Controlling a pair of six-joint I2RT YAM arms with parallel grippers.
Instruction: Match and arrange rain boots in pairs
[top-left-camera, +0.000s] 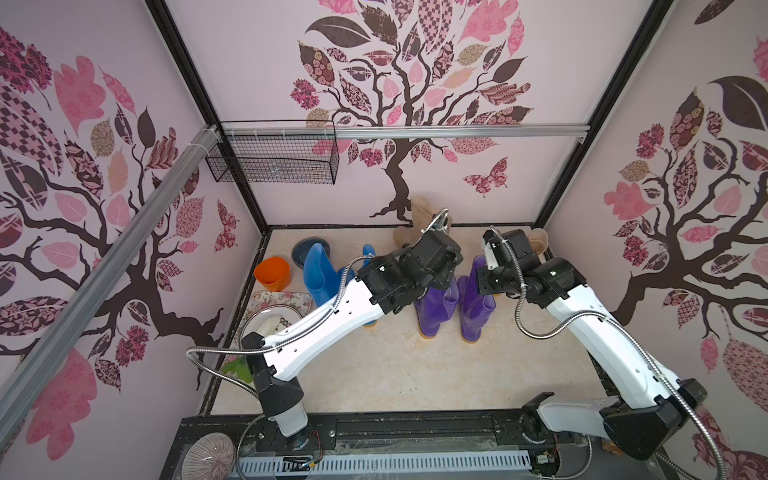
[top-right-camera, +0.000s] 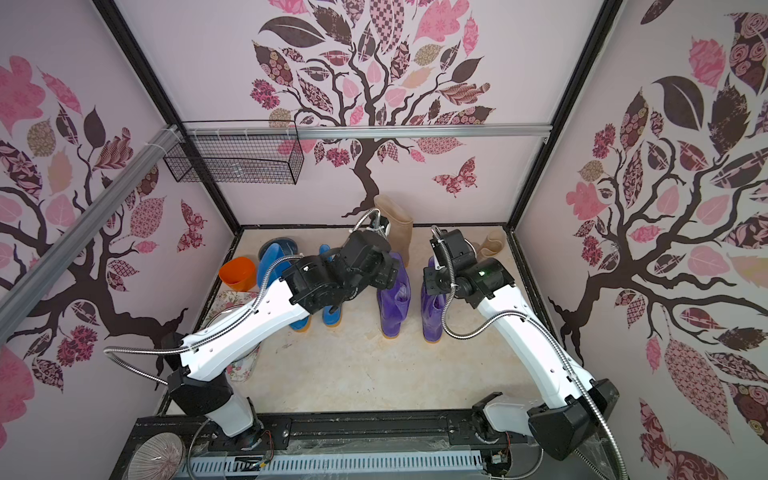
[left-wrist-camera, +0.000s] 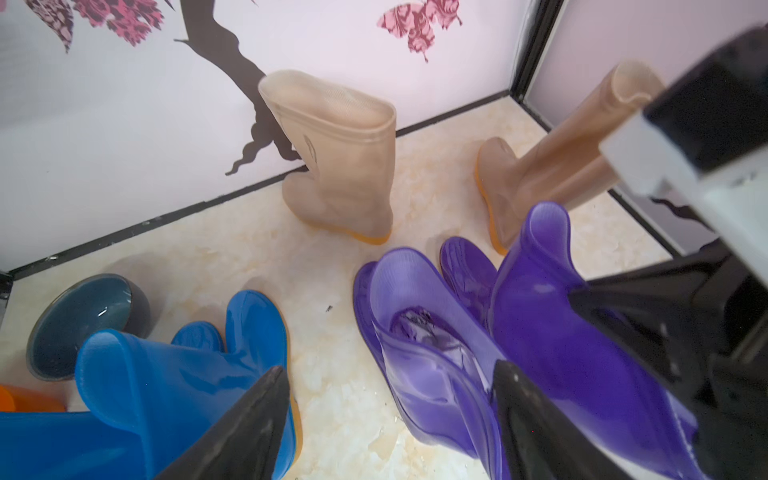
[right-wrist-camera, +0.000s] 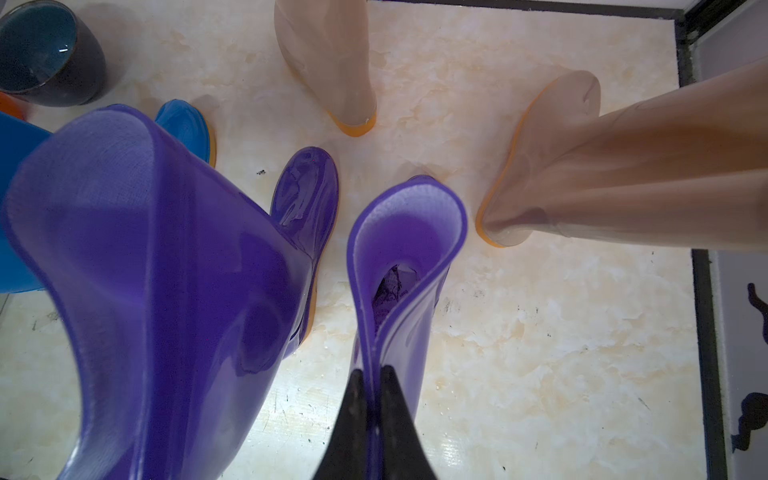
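Note:
Two purple boots stand side by side centre-front, the left one (top-left-camera: 432, 312) and the right one (top-left-camera: 477, 313). My left gripper is open above the left purple boot's shaft. My right gripper is shut on the rim of the right purple boot, pinching its thin edge. Blue boots (top-left-camera: 320, 284) stand to the left, partly behind my left arm. Two beige boots stand behind, one (left-wrist-camera: 336, 168) near the back wall, the other (left-wrist-camera: 552, 160) at the back right.
An orange bowl (top-left-camera: 272, 273), a dark bowl (left-wrist-camera: 68, 328) and a plate on a floral mat are at the left. A wire basket (top-left-camera: 272, 156) hangs above. The front floor is otherwise clear.

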